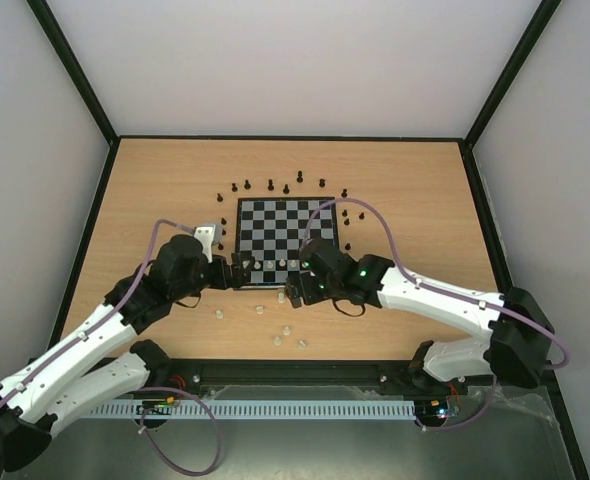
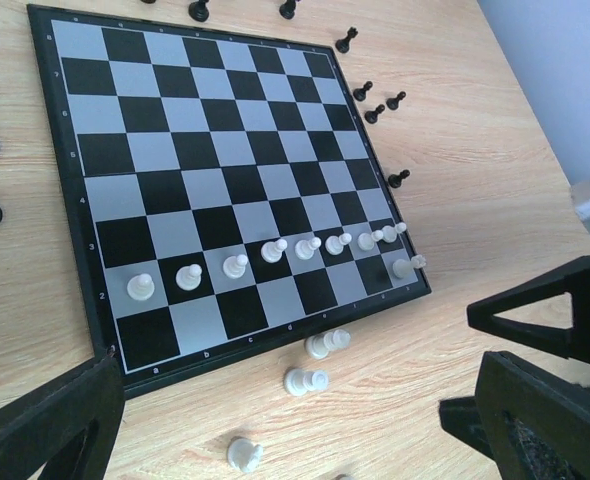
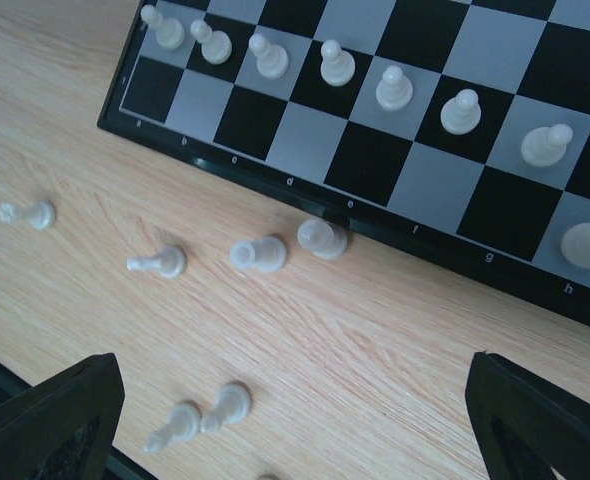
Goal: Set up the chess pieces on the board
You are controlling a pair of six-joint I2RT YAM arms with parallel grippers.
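The chessboard (image 2: 232, 190) carries a row of white pawns (image 2: 235, 266) along its second rank. One taller white piece (image 3: 587, 245) stands on the h-file corner square. Off the board, a white piece (image 3: 322, 238) is right by its front edge, with another white piece (image 3: 258, 254) close beside it; several more are scattered nearer the front. My left gripper (image 1: 240, 273) is over the board's left front part, open and empty. Open too, with nothing between its fingers, my right gripper (image 1: 293, 291) hovers around the front edge, above those loose pieces.
Black pieces (image 1: 270, 185) stand on the wood behind the board, and others flank it left and right. Both grippers are close together, the right one's fingers (image 2: 535, 300) showing in the left wrist view. Bare table (image 1: 415, 220) lies to the right.
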